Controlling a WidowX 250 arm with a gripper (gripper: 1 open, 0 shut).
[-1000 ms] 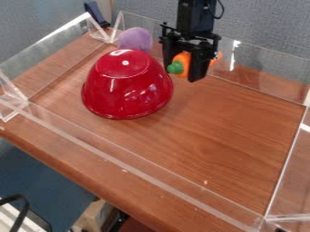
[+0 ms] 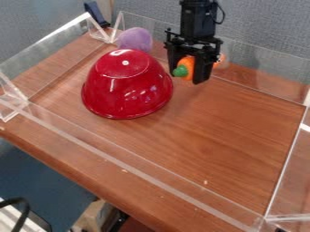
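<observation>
My black gripper (image 2: 191, 63) hangs at the upper middle, shut on an orange object (image 2: 189, 64) with a green end (image 2: 180, 71), like a toy carrot. It is just right of a large red upturned bowl (image 2: 126, 87) on the wooden surface. Behind the bowl sits a purple round object (image 2: 134, 39), partly hidden. A small pale orange thing shows just right of the gripper, too small to tell.
Clear plastic walls (image 2: 285, 181) surround the wooden floor (image 2: 206, 145). The front and right of the floor are free. Outside, at the lower left, lie a dark cable and other items.
My gripper and the orange object have shifted slightly right and down over the last second. The bowl and purple object have not moved.
</observation>
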